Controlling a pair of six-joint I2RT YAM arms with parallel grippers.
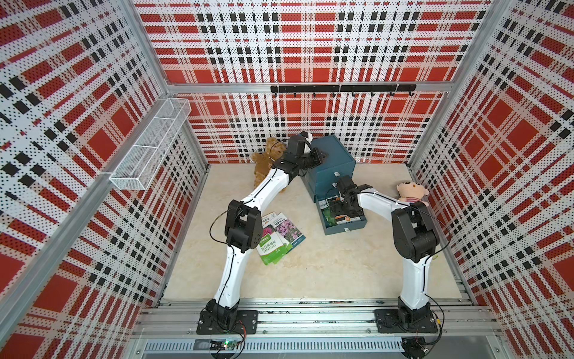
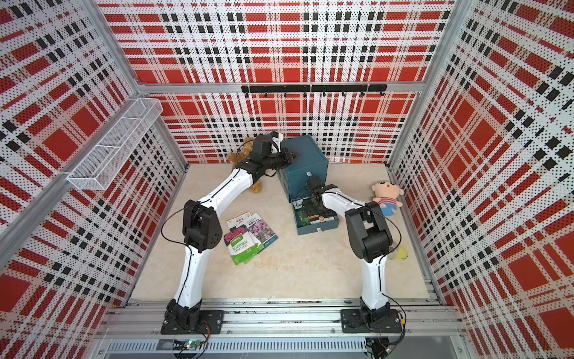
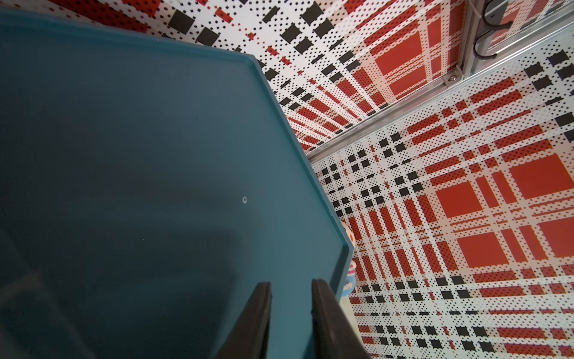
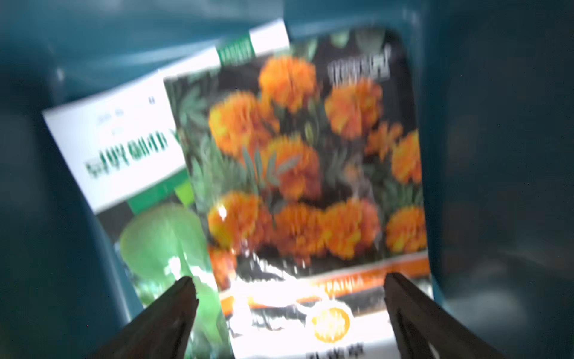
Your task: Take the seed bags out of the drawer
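Observation:
The teal cabinet (image 1: 336,156) has its lower drawer (image 1: 343,228) pulled out. In that drawer a seed bag with orange flowers (image 4: 299,179) lies over a green and white seed bag (image 4: 137,155). Just above them is my right gripper, open, its fingers (image 4: 164,317) to either side of the flower bag with nothing gripped. My left gripper is partly open at the cabinet's top, a narrow empty gap between its fingertips. Several other seed bags, among them a green one (image 1: 273,247), overlap on the table left of the drawer.
Behind the left arm sits a brown teddy bear (image 1: 261,167). A pig plush (image 1: 412,191) is near the right wall, and a wire basket (image 1: 152,143) hangs on the left wall. The table's front middle (image 1: 334,269) is bare.

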